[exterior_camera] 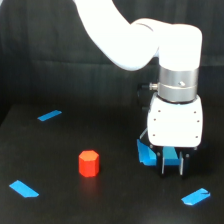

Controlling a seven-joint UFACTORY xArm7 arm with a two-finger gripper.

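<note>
My white gripper points straight down at the right of the dark table, its dark fingers apart. A blue object lies at the gripper, partly hidden by it. Some blue shows between the fingers and some to their left. Whether the fingers touch or grip it cannot be made out. To the left, well apart from the gripper, a red-orange hexagonal block stands on the table.
Blue strips lie flat on the table: one back left, a second front left, a third front right. Open dark table surrounds the red block. A dark curtain hangs behind.
</note>
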